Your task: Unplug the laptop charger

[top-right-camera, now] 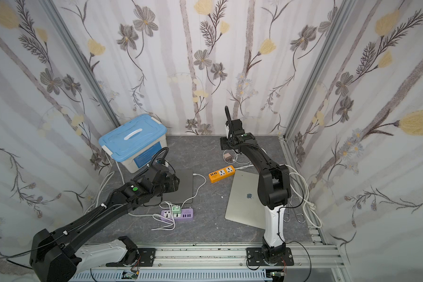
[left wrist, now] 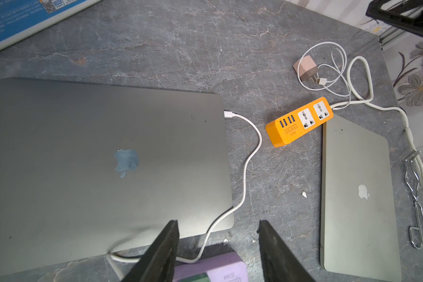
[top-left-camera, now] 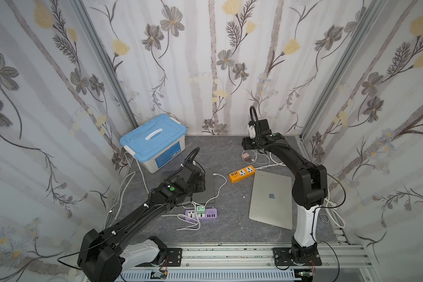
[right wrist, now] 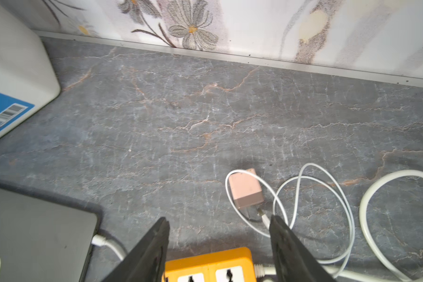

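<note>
A dark grey laptop [left wrist: 169, 122] lies at left, a white charger cable [left wrist: 244, 183] attached at its right side. The cable runs toward a purple power strip [top-left-camera: 211, 213], which carries a green charger [top-left-camera: 200, 209]. My left gripper hangs over the laptop's front edge, fingers apart, nothing held. My right gripper is over the back right, open, above an orange power strip [right wrist: 206, 263] and a pink adapter [right wrist: 245, 188] with a thin cable, nothing between its fingers.
A blue-lidded box [top-left-camera: 152, 136] stands at back left. A silver laptop [top-left-camera: 270, 202] lies right, beside tongs [left wrist: 418, 211] and thick white cables. The back middle table [right wrist: 174, 122] is clear.
</note>
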